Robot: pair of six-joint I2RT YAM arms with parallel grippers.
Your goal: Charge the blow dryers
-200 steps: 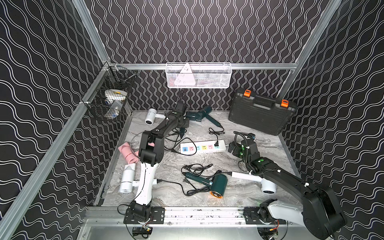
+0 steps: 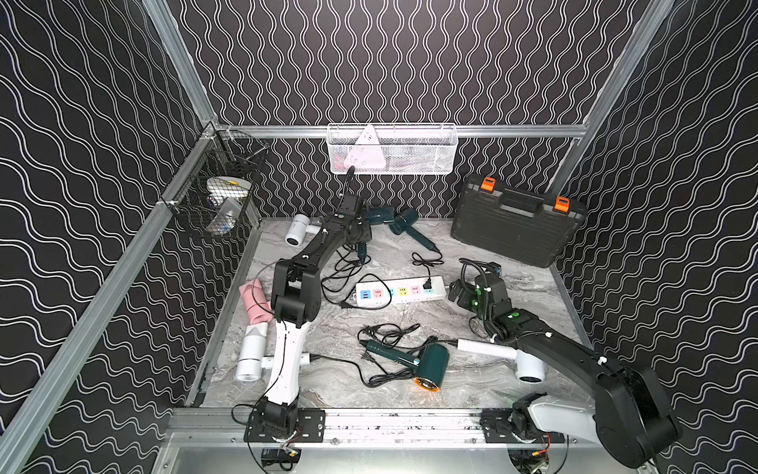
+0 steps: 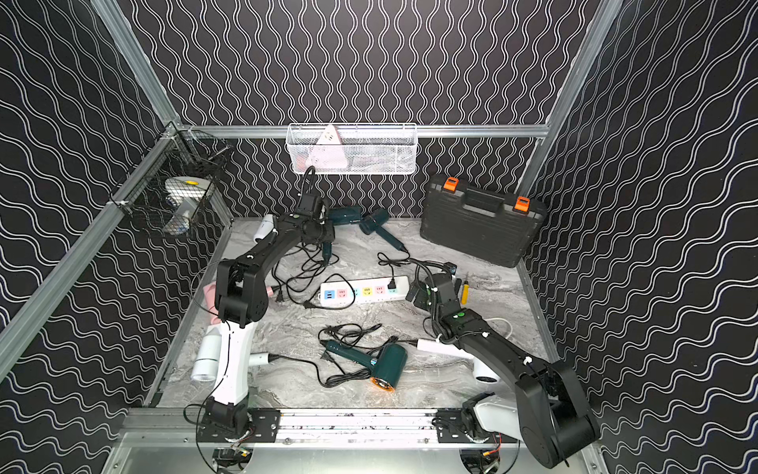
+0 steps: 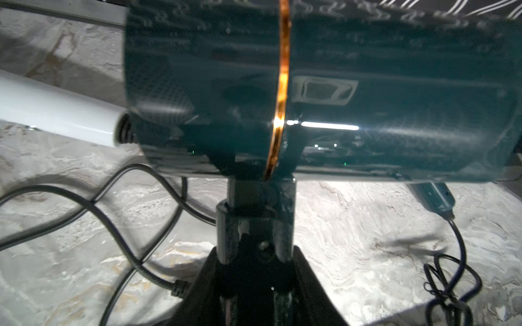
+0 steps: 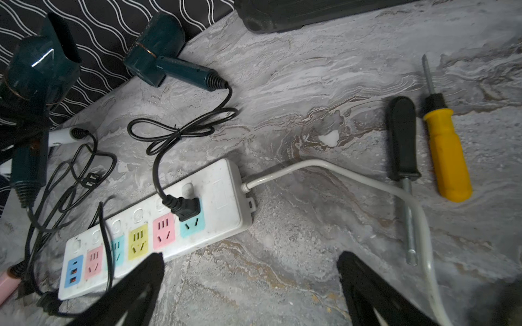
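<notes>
My left gripper (image 2: 357,234) is at the back left with its fingers either side of the handle (image 4: 255,201) of a dark teal dryer (image 4: 391,97); whether they grip it is unclear. A second teal dryer (image 5: 152,49) lies right of it, its cord running to a black plug (image 5: 185,206) in the power strip (image 5: 217,201). My right gripper (image 2: 462,295) stands open and empty at the strip's right end. Other dryers lie around: teal (image 2: 432,365) in front, white ones (image 2: 297,229) at back left, front left and front right (image 2: 530,365), pink (image 2: 256,301) at left.
A black case (image 2: 517,221) stands at back right, two screwdrivers (image 5: 448,152) before it. A wire basket (image 2: 221,185) hangs on the left, a white basket (image 2: 422,150) on the back wall. Cords cross much of the table around the strip.
My left gripper has shifted back and slightly left, and the teal dryer at it has moved away from the other back dryer. The pink dryer shifted slightly. The right arm moved only slightly.
</notes>
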